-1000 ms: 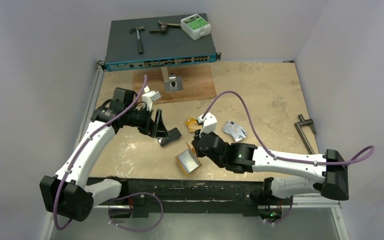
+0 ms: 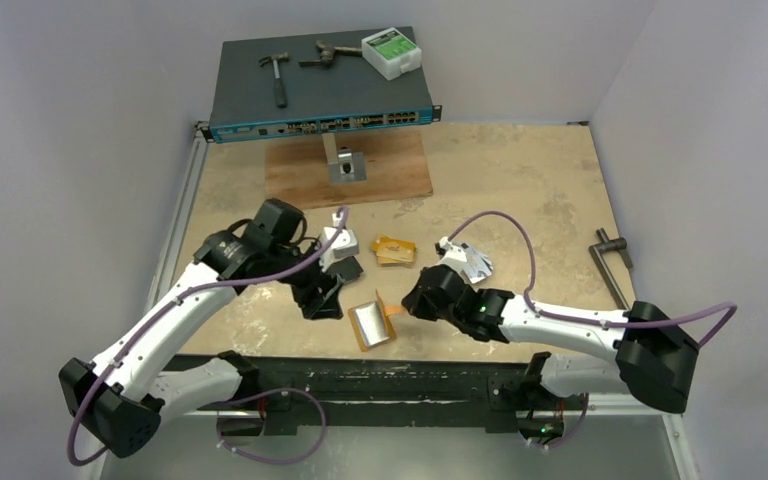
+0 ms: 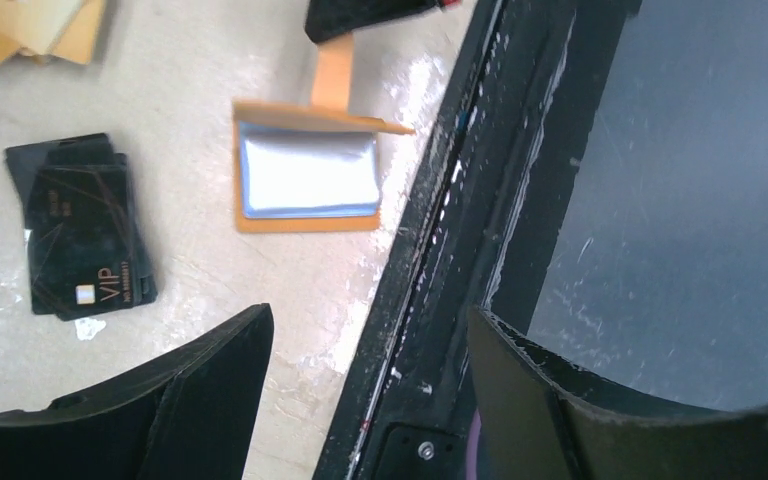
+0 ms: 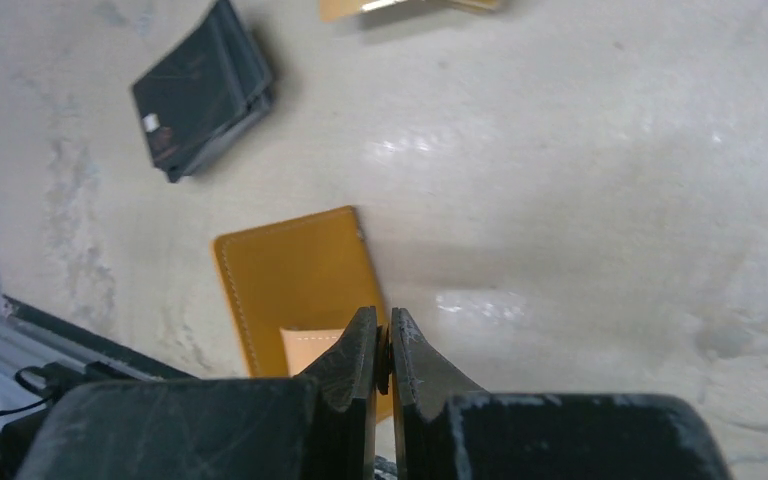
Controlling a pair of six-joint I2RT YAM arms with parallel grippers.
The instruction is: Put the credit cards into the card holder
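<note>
The card holder (image 3: 310, 180) is tan, lies near the table's front edge, and has its cover raised above a silvery-white inside. My right gripper is shut on the orange strap (image 3: 333, 72) of that cover; a thin strip of it shows between its fingers. My left gripper is open and empty, left of the holder in the top view. Black cards (image 3: 80, 225), one marked VIP, form a pile beside the holder. Gold cards (image 2: 394, 251) lie behind it, and silvery cards (image 2: 474, 263) are to the right, partly covered by my right arm.
A wooden board (image 2: 400, 175) and a dark rack unit (image 2: 310, 85) occupy the back. Metal tools (image 2: 612, 262) rest by the right wall. A black rail (image 2: 430, 365) borders the front. Table space between the silvery cards and the right wall is free.
My left gripper has moved right and forward, closer to the holder. The right gripper has moved to the holder's right side. The holder has turned, and its cover stands raised.
</note>
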